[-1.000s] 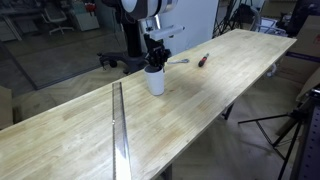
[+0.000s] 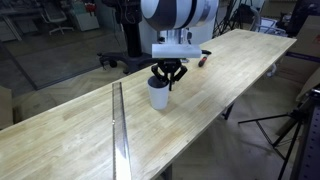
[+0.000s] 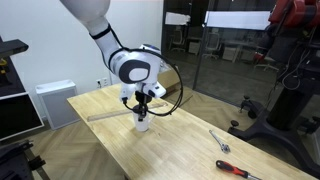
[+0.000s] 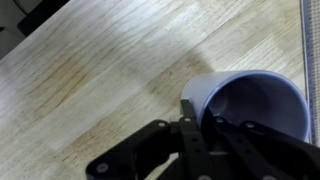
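Note:
A white cup point(image 2: 158, 95) stands upright on the wooden table, or very close to its surface. My gripper point(image 2: 168, 74) is at its rim, shut on the cup's wall. In exterior view 2 the cup point(image 3: 141, 121) is partly covered by the gripper point(image 3: 138, 105). The wrist view looks down into the cup's open mouth point(image 4: 258, 98), with the dark gripper across the near side of the rim. The cup's inside is shaded, and no contents can be made out.
A long metal strip point(image 2: 121, 135) lies on the table to one side of the cup. On the other side are a red-handled screwdriver point(image 3: 236, 170) and a wrench point(image 3: 219, 141). The table between point(image 3: 175, 140) is otherwise bare.
In exterior view 1 the arm has swung to the right and nearer the camera.

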